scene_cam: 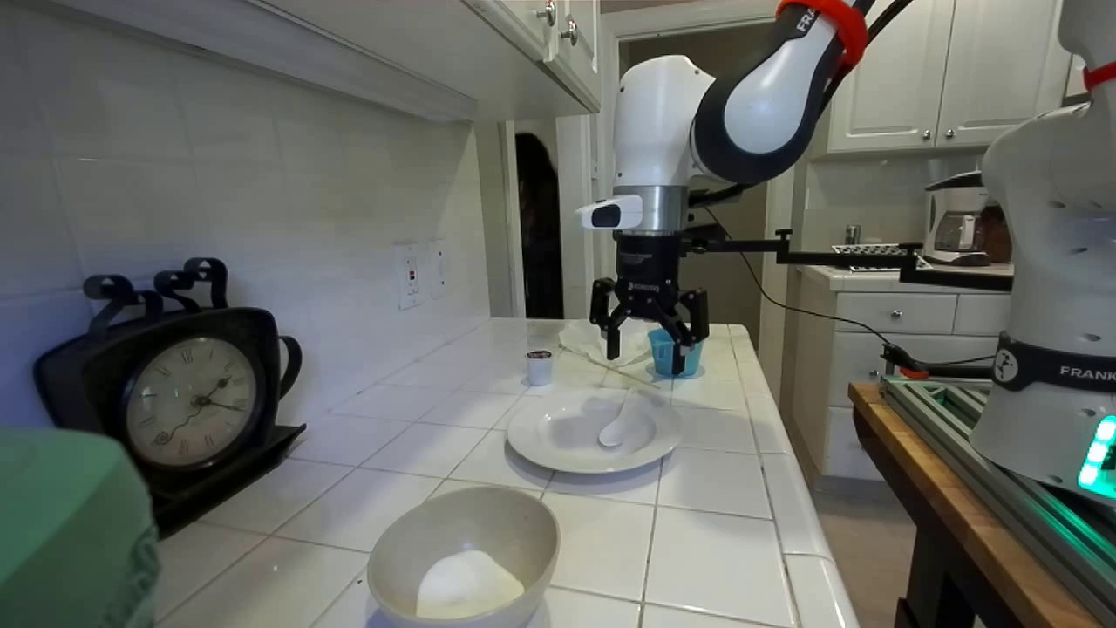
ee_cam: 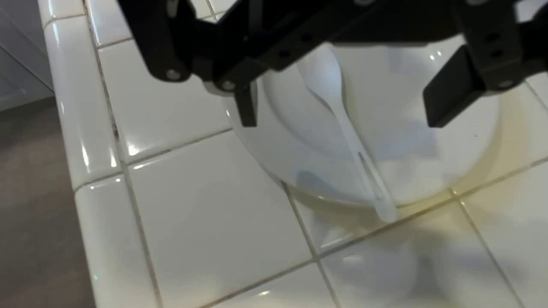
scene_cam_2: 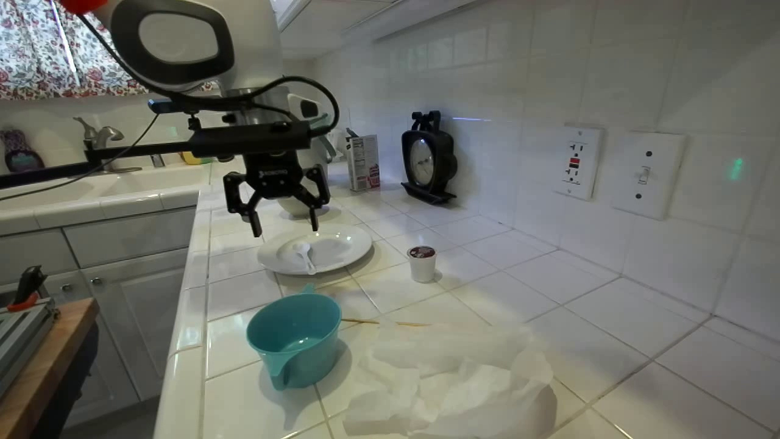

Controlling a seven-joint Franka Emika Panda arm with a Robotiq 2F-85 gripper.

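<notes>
My gripper (scene_cam: 648, 351) is open above the far part of the white plate (scene_cam: 539, 445), with nothing between its fingers. In the wrist view, a white plastic spoon (ee_cam: 342, 115) lies on the plate, its slotted handle reaching past the rim. The spoon shows below and between my two fingertips, apart from them. Beyond the plate stands a turquoise cup (scene_cam_2: 292, 333) with a handle and spout, empty inside. A small white pod cup (scene_cam_2: 422, 266) with a brown top is upright beside it.
Crumpled white paper (scene_cam_2: 468, 388) and a thin stick (scene_cam_2: 376, 321) lie near the turquoise cup. A bowl (scene_cam: 523, 523) with white contents stands in front of the plate. By the wall is a black clock (scene_cam: 193, 398). The counter edge (scene_cam: 806, 534) drops off on the right.
</notes>
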